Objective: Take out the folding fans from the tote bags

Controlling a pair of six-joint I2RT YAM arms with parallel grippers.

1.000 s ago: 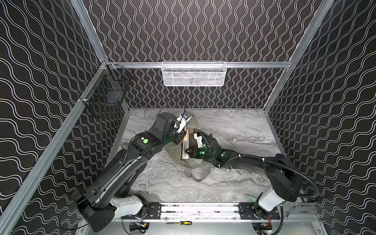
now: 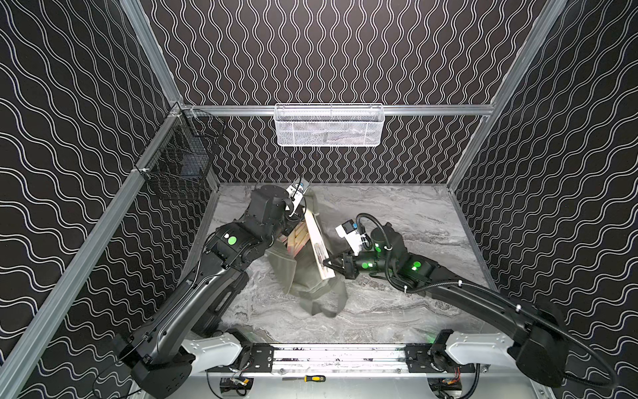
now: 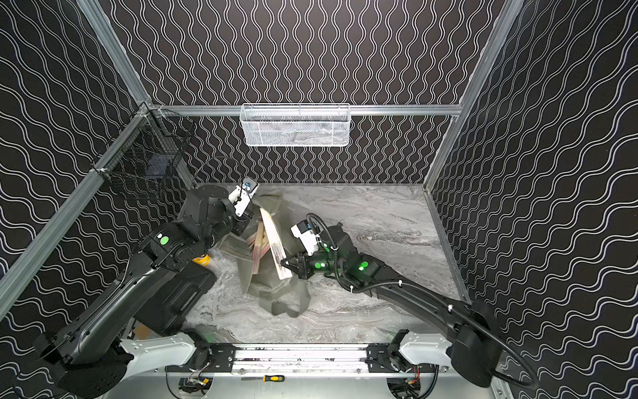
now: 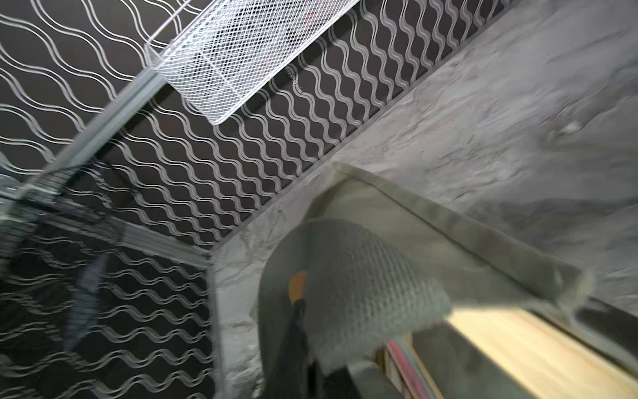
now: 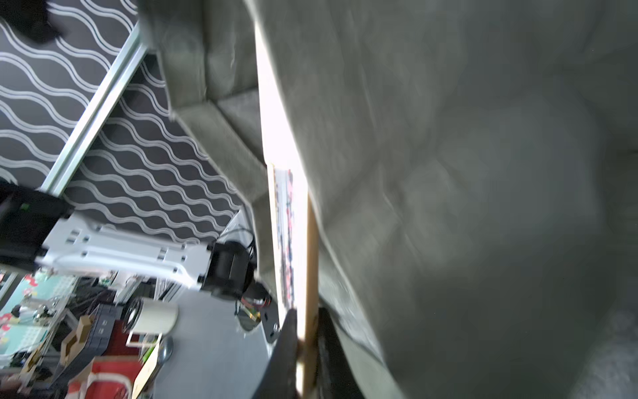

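Observation:
The grey-green tote bag (image 2: 307,282) lies mid-table, its mouth gaping. One pale folding fan (image 2: 318,244) slants up out of it, and my right gripper (image 2: 329,264) is shut on its near end. The right wrist view shows that fan (image 5: 285,232) edge-on between the dark fingers, with bag cloth close beside it. Several other folding fans (image 2: 298,238) are inside the bag. At the bag's left rim, my left gripper is shut on a fold of bag cloth (image 4: 372,286); its fingertips are partly hidden.
Bare marble-patterned table (image 2: 405,206) extends to the right and in front of the bag. A white mesh basket (image 2: 329,126) hangs on the back wall, and a black wire basket (image 2: 182,156) at left. A dark case (image 3: 176,299) lies beneath the left arm.
My right gripper has drawn back right and slightly toward the front, the fan coming with it. The left arm has shifted left, and the bag's opening looks wider, exposing the other fans.

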